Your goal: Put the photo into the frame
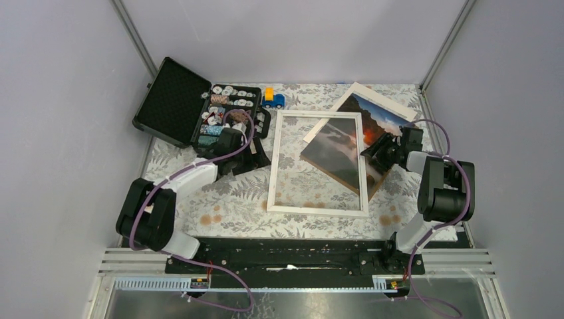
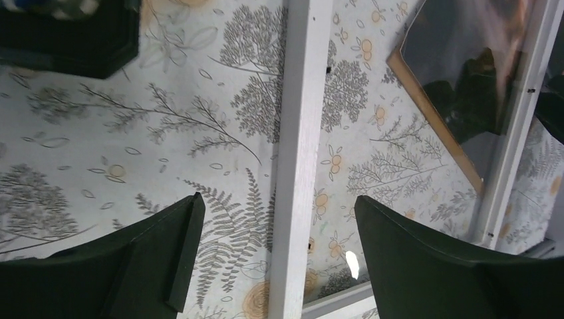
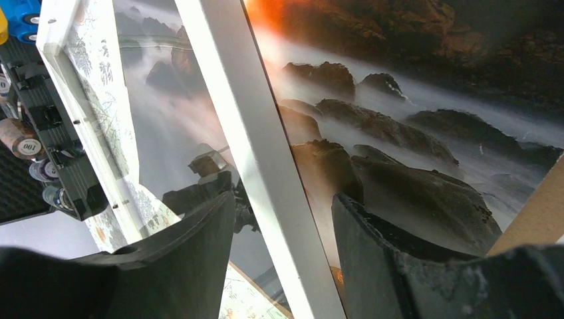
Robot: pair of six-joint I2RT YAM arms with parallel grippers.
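Observation:
The white frame [image 1: 273, 174] lies flat on the patterned table; reflections inside it suggest a clear pane. A photo of dark rocks, mist and an orange sky [image 1: 387, 122] lies askew, partly inside the frame's outline and partly out to its right. In the top view my left gripper [image 1: 258, 158] is open and empty, just left of the frame's left rail. That rail [image 2: 298, 159] crosses between its fingers in the left wrist view. My right gripper [image 1: 374, 153] is open over the right rail [image 3: 259, 146], which runs between its fingers with gaps on both sides.
A black case [image 1: 174, 103] stands open at the back left, with several spools and rolls inside. A blue and yellow toy truck [image 1: 273, 100] sits beside it. Bare table shows left of the frame and along the front.

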